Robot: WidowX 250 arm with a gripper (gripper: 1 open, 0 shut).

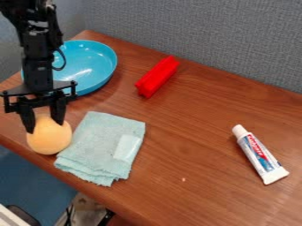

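Note:
My black gripper (pixel 42 119) reaches down at the left edge of the table, shut on an orange round object (pixel 49 137), whose top is partly covered by the fingers. A folded pale teal cloth (pixel 101 146) lies just right of that object. Behind the gripper is a light blue plate (pixel 88 62), partly hidden by the arm.
A red oblong item (pixel 157 77) lies near the back, and a white toothpaste tube (pixel 260 154) lies at the right. The wooden table (pixel 189 132) is clear between them. The grey wall (pixel 200 26) borders the back; the table edge is close at front left.

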